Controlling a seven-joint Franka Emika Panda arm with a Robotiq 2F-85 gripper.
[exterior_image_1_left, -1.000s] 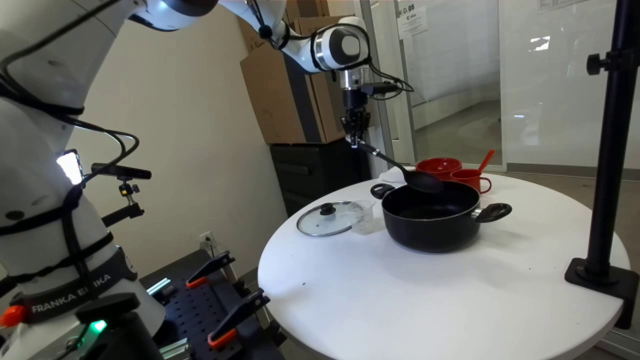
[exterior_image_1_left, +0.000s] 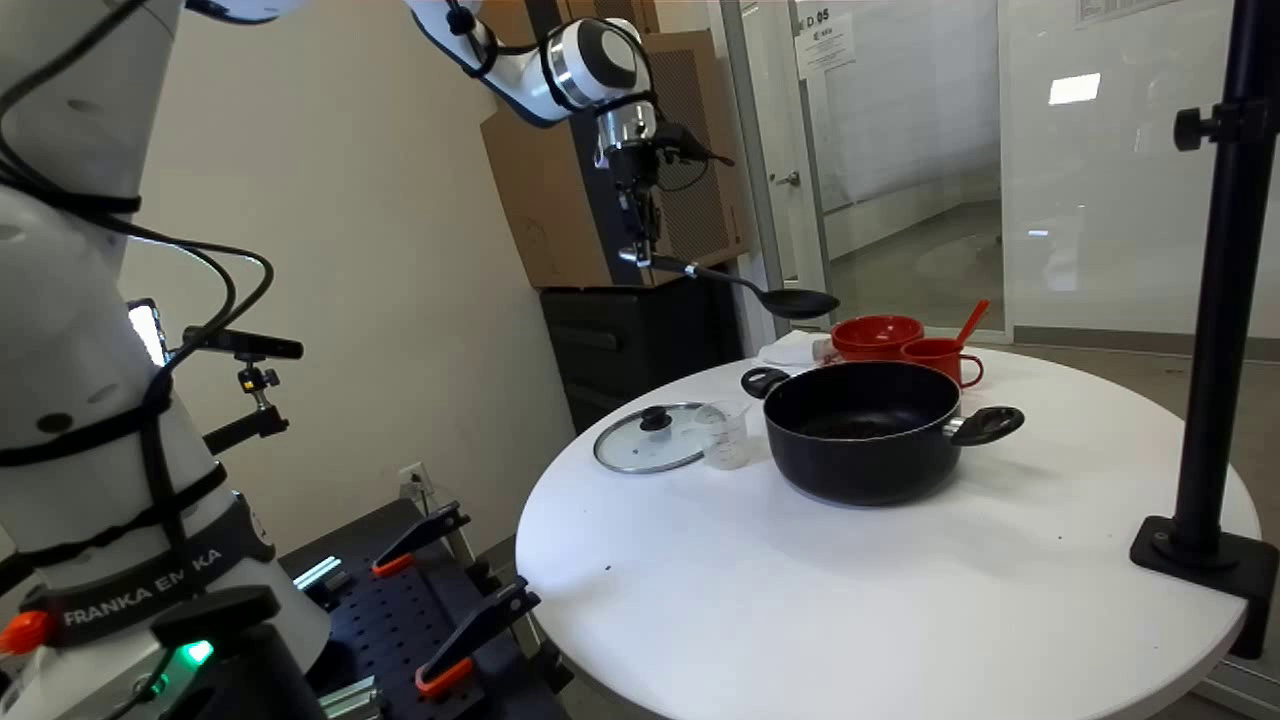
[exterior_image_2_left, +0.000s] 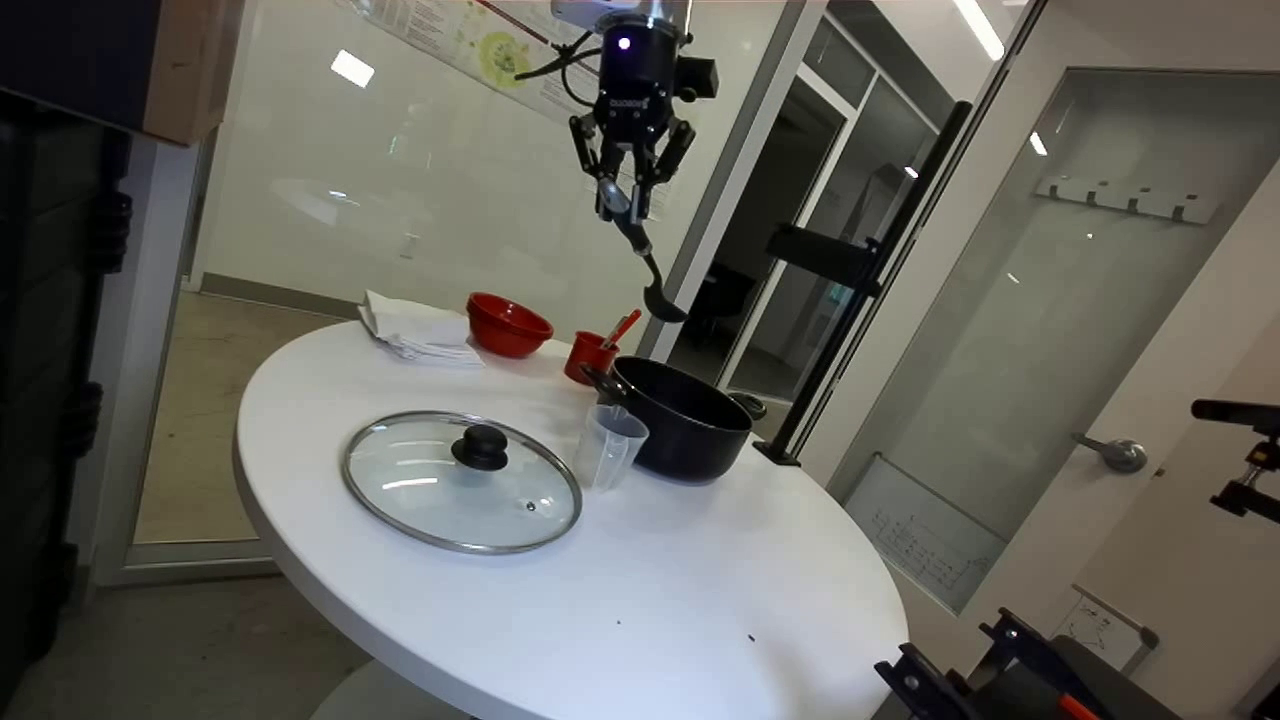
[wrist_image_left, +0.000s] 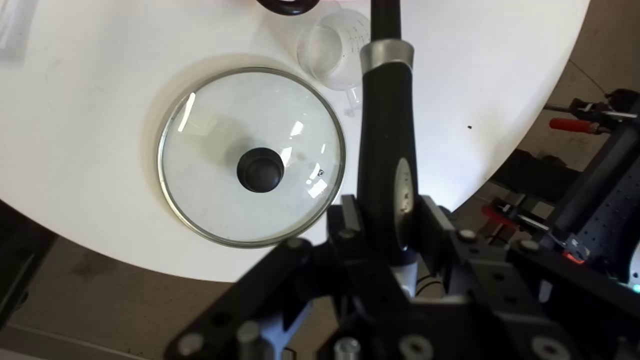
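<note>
High over the table's far side, my gripper (exterior_image_2_left: 624, 206) is shut on the handle of a black ladle-like spoon (exterior_image_1_left: 801, 304). In the wrist view the dark handle (wrist_image_left: 388, 138) with its silver collar runs up between my fingers and out of the top edge. The spoon's bowl hangs in the air, above and to the left of the black pot (exterior_image_1_left: 858, 450) in exterior view 1, touching nothing. No lid covers the pot. Its glass lid (exterior_image_2_left: 462, 486), with a black knob, lies flat on the table beside a clear measuring cup (exterior_image_2_left: 609, 446).
A red bowl (exterior_image_2_left: 510, 325), a red mug (exterior_image_2_left: 590, 356) with a red utensil in it, and folded white cloth (exterior_image_2_left: 414, 326) stand at the far side of the round white table (exterior_image_1_left: 768, 588). A black post (exterior_image_1_left: 1212, 300) is clamped to the table edge. The near half is clear.
My arm has risen and drawn back to the left in exterior view 1, carrying the spoon. Its bowl was over the pot's rim before and is now higher and clear of it.
</note>
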